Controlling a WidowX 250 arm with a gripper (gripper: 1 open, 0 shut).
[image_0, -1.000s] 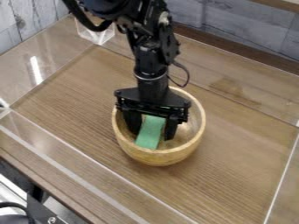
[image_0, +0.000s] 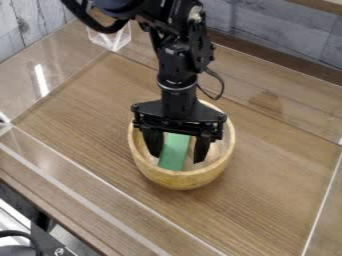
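A round wooden bowl (image_0: 185, 174) sits on the wooden table, a green object (image_0: 173, 152) lying inside it. My black gripper (image_0: 175, 134) is over the bowl from above, its two fingers spread to either side at the green object's upper part. Whether anything is held between them is hard to tell, as the gripper body hides part of the view.
The bare table (image_0: 67, 130) is clear to the left and right of the bowl. A clear plastic item (image_0: 110, 30) stands at the back left near the wall. A dark cable end shows at the bottom left corner.
The gripper has risen slightly and its fingers look more widely spread above the bowl. The green object still lies in the bowl.
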